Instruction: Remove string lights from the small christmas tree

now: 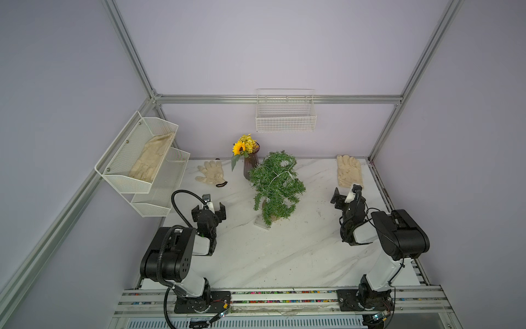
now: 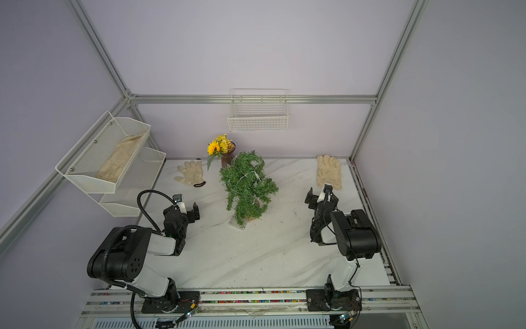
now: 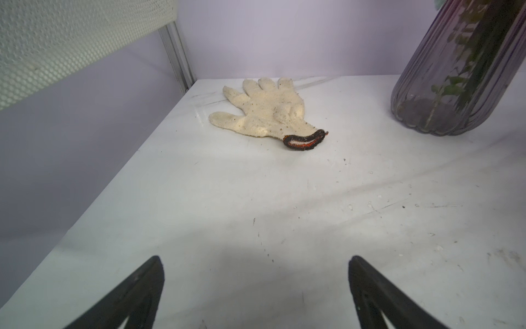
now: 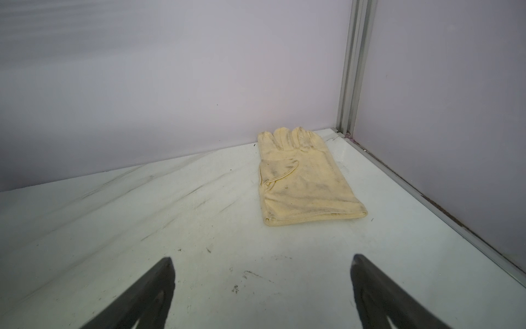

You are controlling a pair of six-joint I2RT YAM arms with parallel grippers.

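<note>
A small green Christmas tree (image 1: 278, 186) stands mid-table, thin pale string lights (image 2: 247, 178) wound through its branches. My left gripper (image 1: 208, 211) is open and empty, low over the table to the tree's left; in the left wrist view its blurred fingertips (image 3: 143, 285) frame bare tabletop. My right gripper (image 1: 345, 195) stands open to the tree's right, nothing between its fingers, facing a folded glove.
Behind the tree is a sunflower vase (image 1: 250, 164). Gloves lie back left (image 1: 209, 172) and back right (image 1: 349, 170). A two-tier mesh rack (image 1: 126, 184) hangs on the left wall, a wire basket (image 1: 285, 121) on the back wall. The front middle is clear.
</note>
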